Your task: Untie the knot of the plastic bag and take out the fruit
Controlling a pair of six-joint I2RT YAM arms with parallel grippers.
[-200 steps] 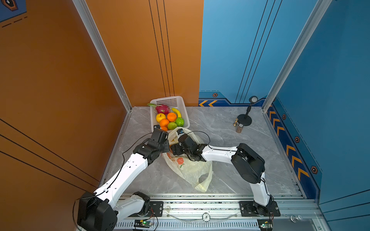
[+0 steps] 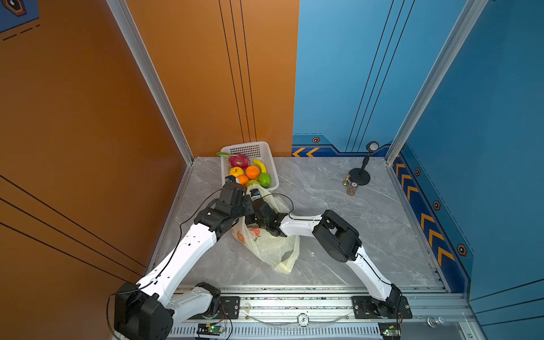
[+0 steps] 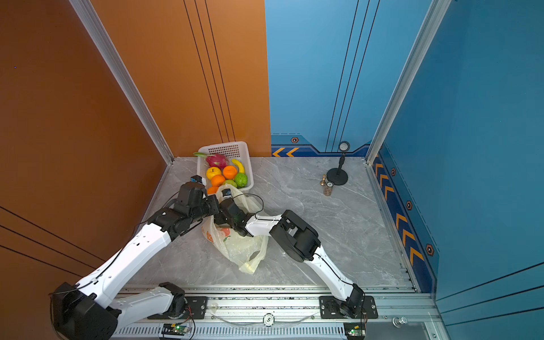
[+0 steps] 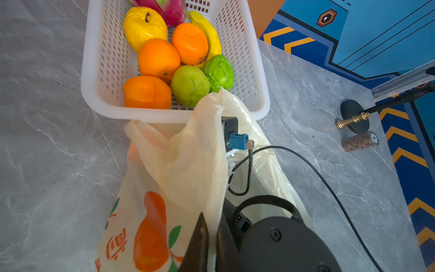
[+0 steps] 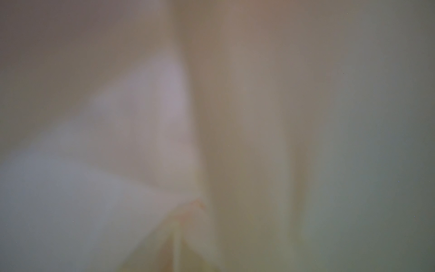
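Note:
The pale plastic bag (image 2: 272, 252) with orange fruit prints lies in front of the white basket (image 2: 266, 153). My left gripper is shut on a gathered edge of the bag (image 4: 172, 181), which stands up between its fingers. My right gripper (image 2: 252, 218) reaches into the bag beside the left one; its right wrist view shows only blurred plastic, so its fingers and whatever is inside the bag there are hidden. The basket holds several fruits: a dragon fruit (image 2: 239, 161), oranges (image 4: 158, 61), a banana (image 2: 260, 166), a yellow fruit and green fruits.
A black round-based stand (image 2: 359, 176), a small brass object (image 2: 346, 180) and a short cylinder (image 2: 352, 189) stand at the back right. The right front and middle back of the table are clear. The two arms are very close together over the bag.
My right arm has moved left, deeper into the bag, and the bag has shifted left with it. My left gripper has shifted slightly right.

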